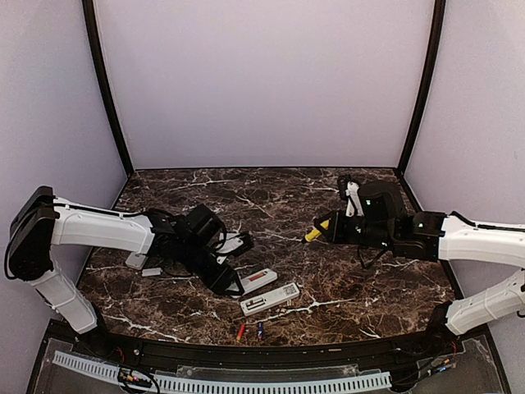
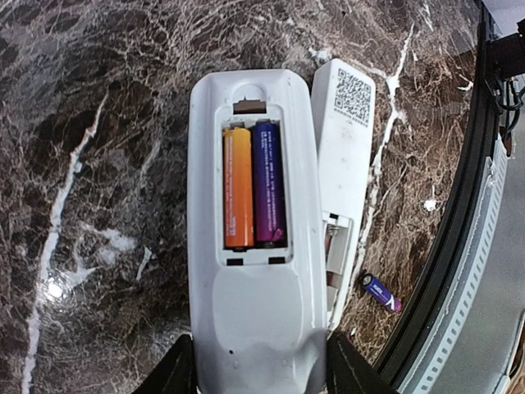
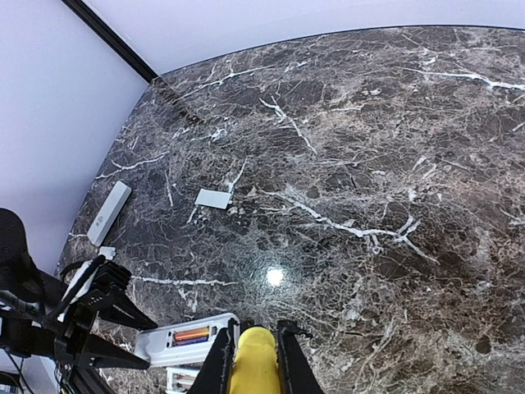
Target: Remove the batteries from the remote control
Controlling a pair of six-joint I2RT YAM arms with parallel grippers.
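My left gripper is shut on a white remote control (image 2: 258, 304), gripping one end from both sides. In its uncovered compartment an orange battery (image 2: 239, 187) and a purple battery (image 2: 269, 185) lie side by side. A second white remote (image 1: 271, 299) rests on the table beside it; the visible part of its compartment shows a bare spring and no battery. Near the table's front edge lie a loose red battery (image 1: 240, 332) and a blue-purple battery (image 1: 260, 330). Over at the right, my right gripper is shut on a yellow tool (image 3: 255, 361), held above the table.
A white remote-like piece (image 3: 109, 213) and a small white cover (image 3: 213, 199) lie toward the left side of the table. Open marble surface (image 1: 328, 287) spreads between the arms and toward the back. A dark rail (image 1: 221, 353) borders the front.
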